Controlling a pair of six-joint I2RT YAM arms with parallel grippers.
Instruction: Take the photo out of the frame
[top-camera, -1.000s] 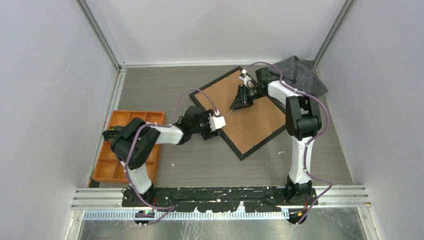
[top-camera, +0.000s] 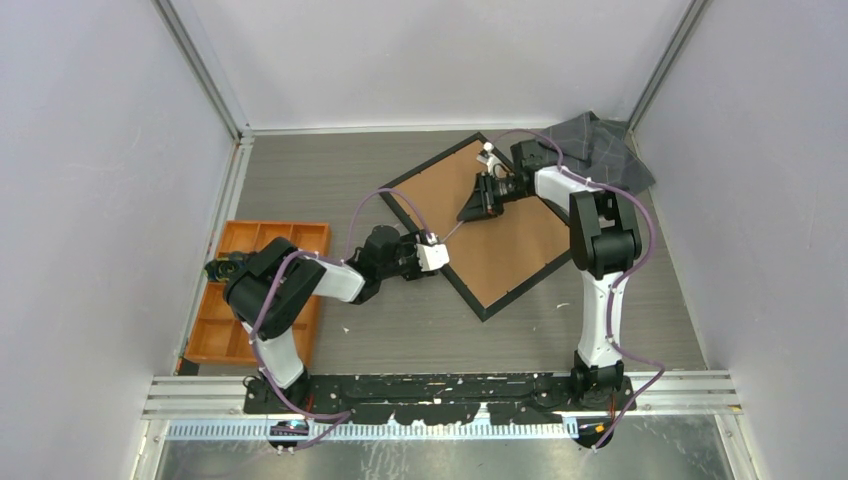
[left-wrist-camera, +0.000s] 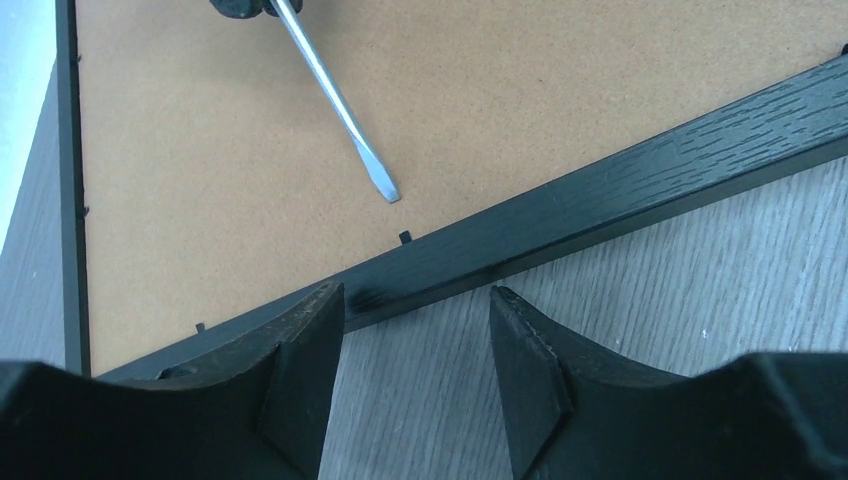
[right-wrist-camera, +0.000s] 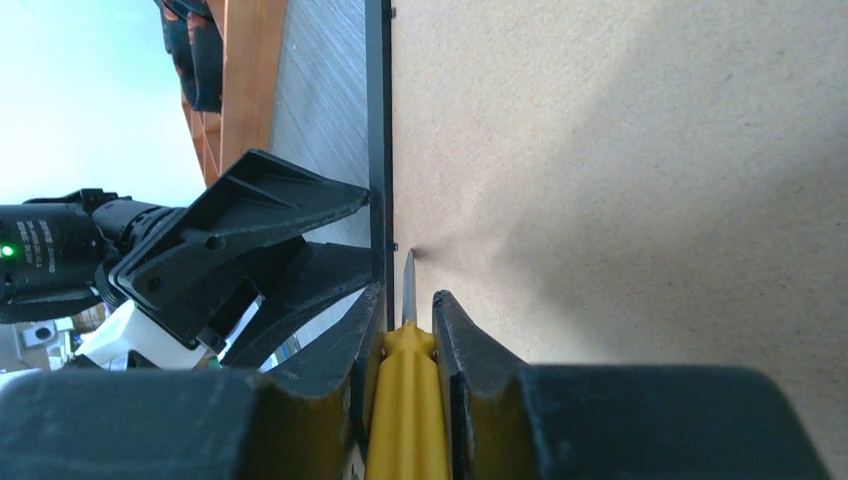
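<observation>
A black frame (top-camera: 492, 308) with a tan backing board (top-camera: 505, 250) lies face down, small tabs along its inner edge. My right gripper (top-camera: 475, 205) is shut on a yellow-handled screwdriver (right-wrist-camera: 405, 410); its flat tip reaches near the left-side edge, beside a tab (left-wrist-camera: 405, 237). My left gripper stands part open at that edge, fingers either side of a gap over the frame's outer side, nothing seen held.
An orange wooden tray (top-camera: 215, 330) is at the left. A grey cloth (top-camera: 625, 160) lies at the back right. Bare table lies in front of the frame.
My left gripper has shifted slightly down in the top view since a second ago. The right gripper with the screwdriver moved slightly leftward.
</observation>
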